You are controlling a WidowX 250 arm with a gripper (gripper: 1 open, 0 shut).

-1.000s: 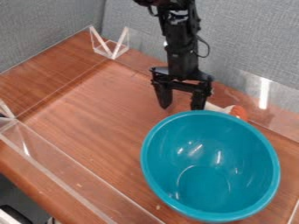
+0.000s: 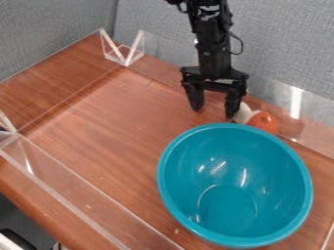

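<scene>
My black gripper [image 2: 214,102] hangs at the back right of the wooden table, its two fingers spread open and pointing down, with nothing seen between them. Just to its right, partly hidden by it, a small white object [image 2: 243,114] lies beside an orange-red round object [image 2: 265,123]. In front of these sits a large teal bowl [image 2: 235,186], which looks empty.
The wooden table [image 2: 104,117] is clear on the left. Transparent low walls with white corner brackets [image 2: 123,49] run along its edges. A grey padded wall stands behind.
My gripper has shifted slightly right and up, and more of the orange-red object now shows behind the bowl. The bowl has not moved.
</scene>
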